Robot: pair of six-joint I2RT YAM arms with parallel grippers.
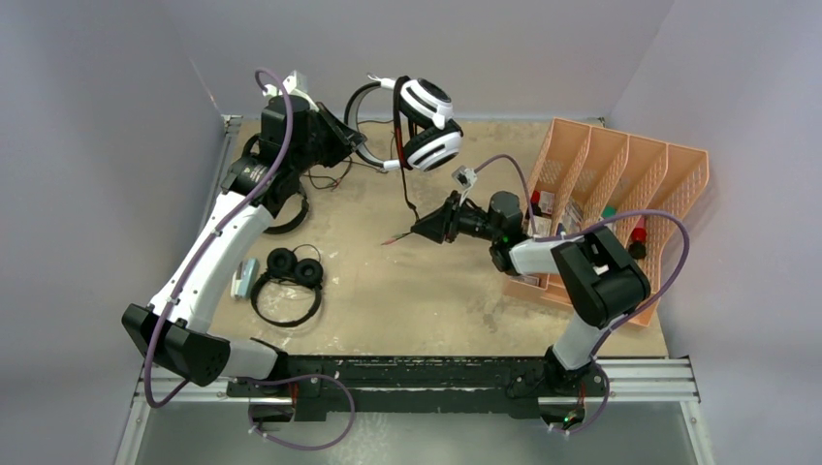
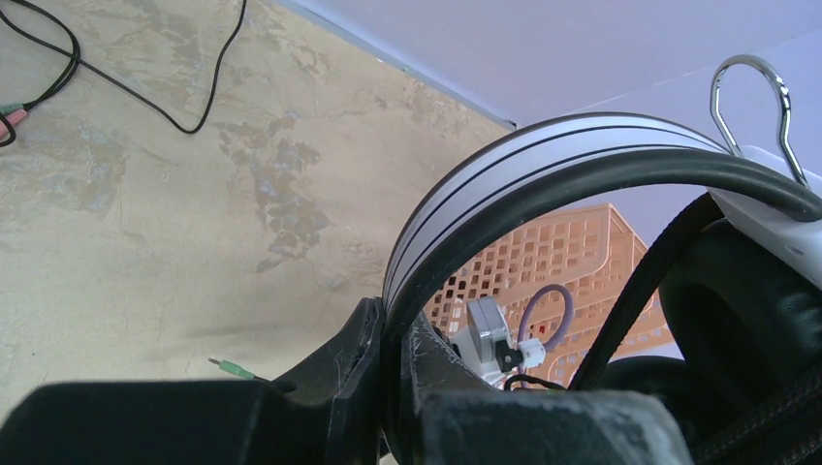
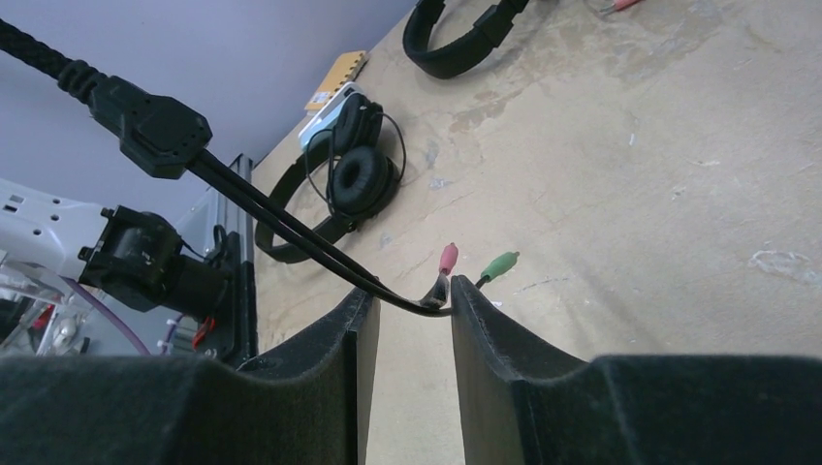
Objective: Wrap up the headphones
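Note:
White-and-black headphones (image 1: 431, 145) hang high over the table's back, with my left gripper (image 1: 354, 136) shut on their headband (image 2: 543, 155). Their black cable (image 3: 145, 126) drops to my right gripper (image 1: 419, 229), which is over the middle of the table. In the right wrist view the cable lies across that gripper's fingertips (image 3: 461, 300), with pink (image 3: 449, 258) and green (image 3: 501, 264) plugs just beyond them; whether the cable is pinched is hard to tell.
Black headphones (image 1: 308, 271) lie at the front left beside a light-blue item (image 1: 242, 281). Another black pair (image 3: 451, 53) lies partly under the left arm. A pink divided rack (image 1: 659, 184) stands at the right. The middle front is clear.

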